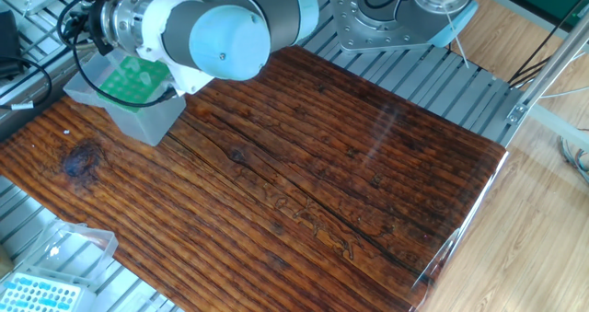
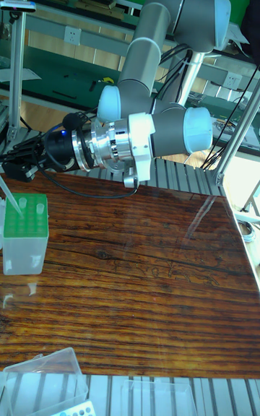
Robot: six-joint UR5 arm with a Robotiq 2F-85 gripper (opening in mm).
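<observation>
A translucent box with a green, hole-dotted top (image 2: 27, 219) stands upright at the left edge of the wood board in exterior view 3. Pale tubes or tips poke out of that top. My black gripper (image 2: 11, 171) is just above the box's back left, pointing left. A slender pale pipette-like piece (image 2: 9, 194) slants from the frame's left edge down to the green top; whether my fingers hold it is unclear. From above, in exterior view 2, the box (image 1: 152, 121) sits below my wrist, and the fingers are hidden.
A wide wooden board (image 1: 304, 183) lies bare right of the box. Near its front left edge are an open clear lid (image 1: 78, 249) and a white rack with blue dots (image 1: 41, 294). A black cable (image 1: 101, 91) loops from my wrist over the box.
</observation>
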